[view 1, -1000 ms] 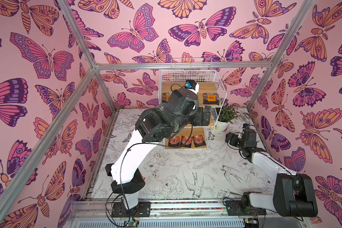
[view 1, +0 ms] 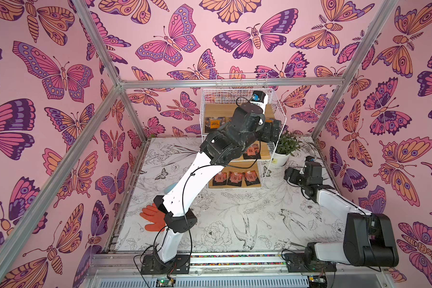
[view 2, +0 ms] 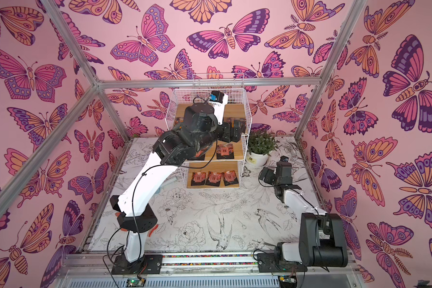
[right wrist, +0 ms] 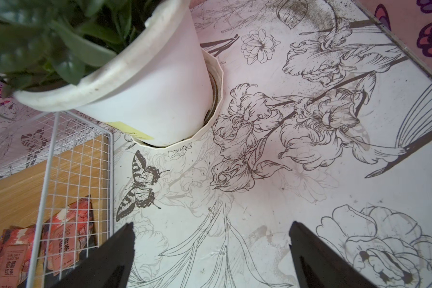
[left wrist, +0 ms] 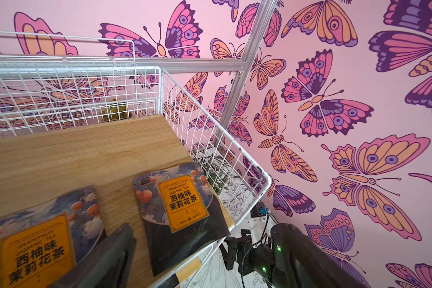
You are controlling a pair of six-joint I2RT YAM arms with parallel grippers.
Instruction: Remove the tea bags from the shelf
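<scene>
Two dark tea bags with orange labels lie on the top shelf in the left wrist view: one at the right corner [left wrist: 188, 199], the other further left [left wrist: 36, 252]. My left gripper is open in front of the right one, its fingers on either side and nothing held. Lower down, red-and-black tea bags [view 1: 234, 178] sit in a row on the bottom shelf, and another [view 1: 251, 150] shows on the middle shelf. My right gripper is open and empty over the table, right of the shelf. The left arm hides part of the upper shelves.
White wire walls [left wrist: 216, 144] edge the wooden shelf on its back and right. A potted plant [right wrist: 158, 96] stands just right of the shelf, close ahead of the right gripper. An orange glove [view 1: 153, 217] lies at the table's left; the front middle is clear.
The left arm has reached further right and toward the back, bringing its open gripper to the top shelf's right corner. The right arm looks nearly still.
</scene>
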